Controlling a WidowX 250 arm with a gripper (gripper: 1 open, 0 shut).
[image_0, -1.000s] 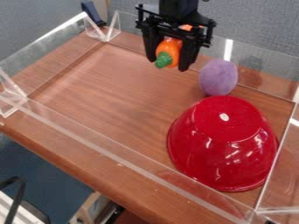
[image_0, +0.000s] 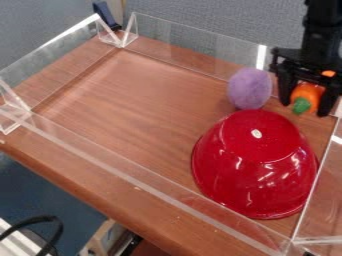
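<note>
My black gripper (image_0: 305, 84) is at the upper right of the camera view, low over the back right corner of the wooden surface, around an orange carrot-like toy (image_0: 306, 97) with a green end. A purple fuzzy ball (image_0: 250, 88) lies just to its left. A large red upturned bowl (image_0: 253, 165) sits in front of them. Whether the fingers grip the orange toy tightly is partly hidden.
Clear plastic walls (image_0: 94, 175) bound the wooden surface (image_0: 134, 105). Its left and middle are bare. Dark floor shows at the lower left, with a black cable.
My gripper has moved right and down with the orange toy, passing the purple ball to reach the right corner. The purple ball and red bowl stay about where they were.
</note>
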